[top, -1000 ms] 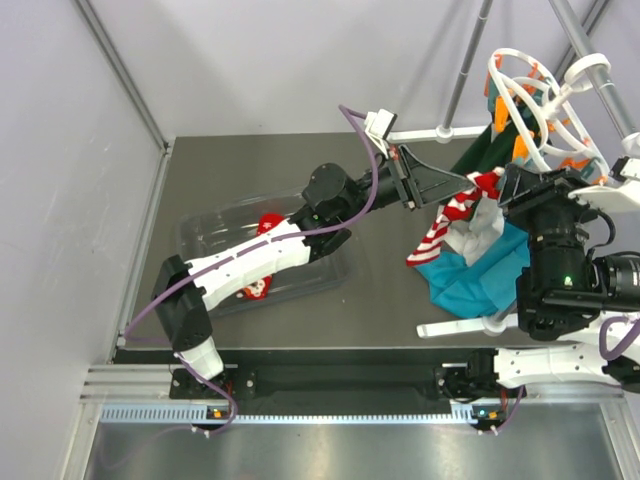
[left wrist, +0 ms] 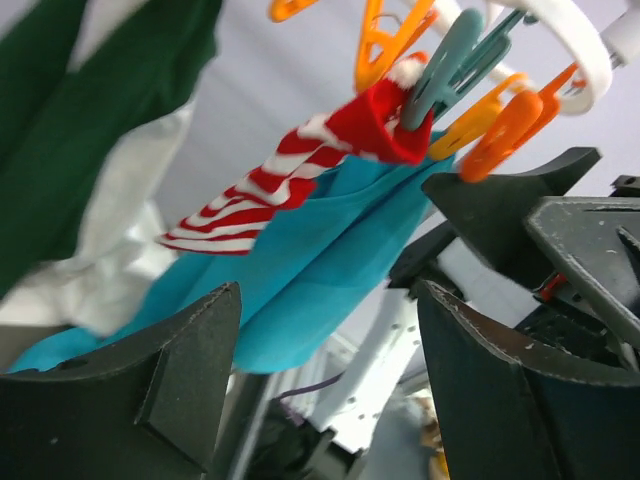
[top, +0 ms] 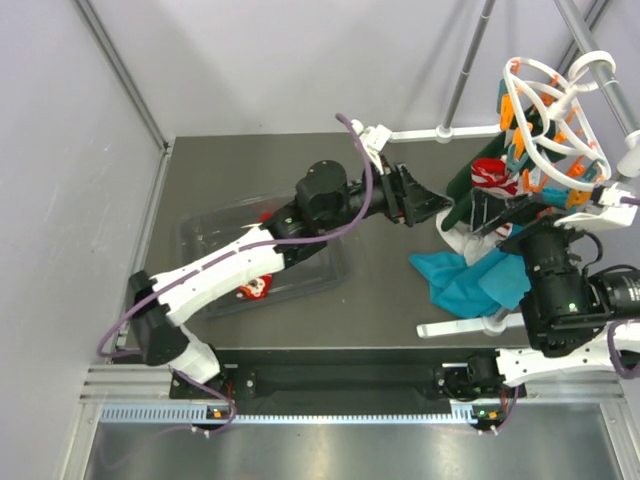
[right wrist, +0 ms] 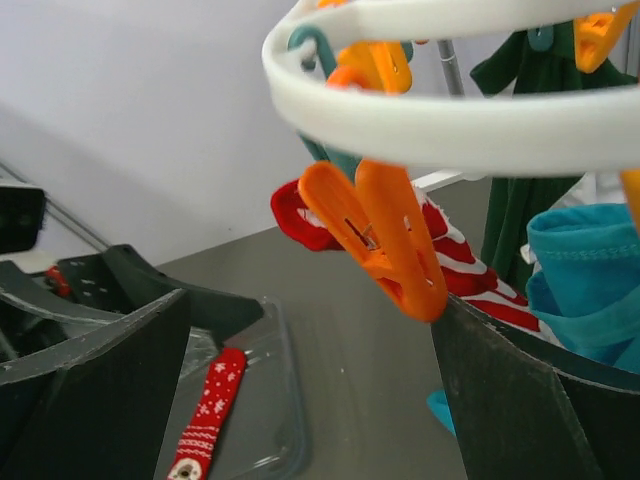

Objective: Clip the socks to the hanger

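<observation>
A red-striped sock hangs from a clip on the white round hanger; in the right wrist view it shows behind an orange clip. Dark green socks, white cloth and blue socks hang beside it. My left gripper is open just left of the hanging socks, with nothing held. My right gripper is open below the hanger, close to the orange clip, which stands between its fingertips in the right wrist view.
A clear plastic bin with red socks sits on the left of the dark work surface. The hanger stand's metal bars frame the right side. Middle foreground is bare.
The striped sock has moved right and back from the left gripper's tips to under the hanger. The left gripper has tilted lower; the right one has shifted down-left.
</observation>
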